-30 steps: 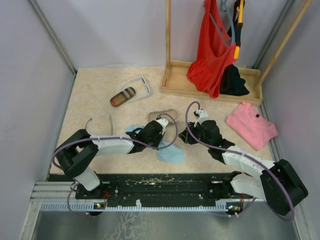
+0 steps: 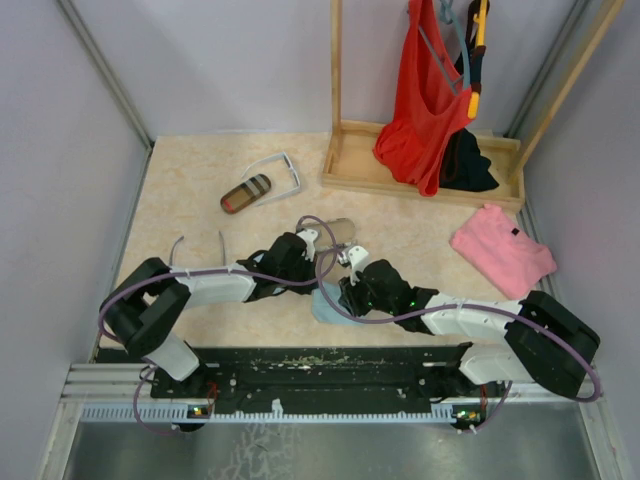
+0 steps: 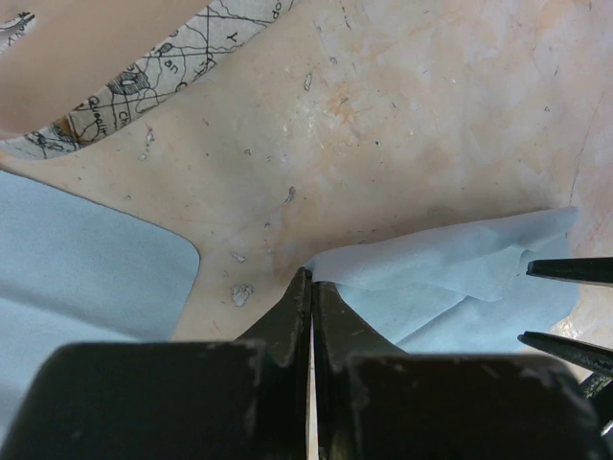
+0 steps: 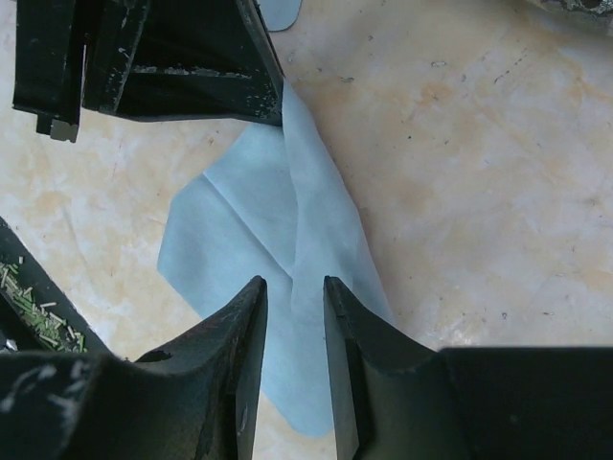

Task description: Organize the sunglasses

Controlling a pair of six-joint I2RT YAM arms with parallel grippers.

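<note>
A light blue cloth point(image 4: 239, 240) lies crumpled on the table. My left gripper is shut at the folded upper edge of this cloth. My right gripper is over the same cloth, its two fingertips part open with only cloth visible beneath them. A second flat blue cloth point(image 3: 86, 259) lies to the left in the left wrist view. An open case point(image 2: 335, 228) with a map-print rim sits behind the grippers. A striped case point(image 2: 245, 193) lies farther back left.
A white frame point(image 2: 290, 170) lies by the striped case, thin strips at the left. A wooden rack point(image 2: 350, 160) with hanging red fabric stands at the back right. A pink cloth point(image 2: 500, 250) lies at the right.
My right gripper has moved left and toward the front, down over the blue cloth. My left gripper has shifted slightly left since about a second ago.
</note>
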